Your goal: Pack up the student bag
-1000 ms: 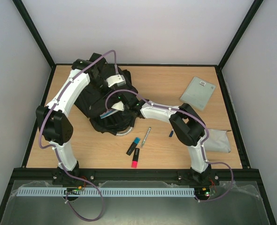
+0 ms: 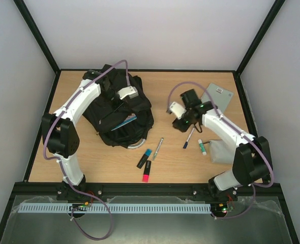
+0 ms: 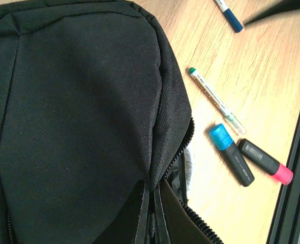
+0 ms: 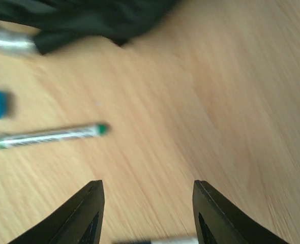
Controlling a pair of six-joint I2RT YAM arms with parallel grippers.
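Note:
The black bag [image 2: 129, 133] stands open at the left, a blue-edged item [image 2: 125, 122] showing in its opening. In the left wrist view my left gripper is shut on the edge of the bag's black fabric. My right gripper is open over the table right of the bag, its fingers apart and empty. A blue-capped pen [image 4: 160, 241] lies low in the right wrist view. A green-capped pen [image 2: 158, 149], a blue-capped marker [image 2: 144, 158] and a pink-ended marker [image 2: 147, 172] lie in front of the bag.
A green-and-white stick [image 2: 202, 147] lies near a pale grey pouch [image 2: 220, 152] at the right. A flat grey case [image 2: 224, 96] sits at the back right, partly behind the right arm. Table [image 2: 162, 89] lies between bag and case, with my right gripper above it.
The right arm has swung right, out of the bag's opening and over the clear table. Its gripper now shows nothing held. My left gripper has barely shifted at the bag's edge.

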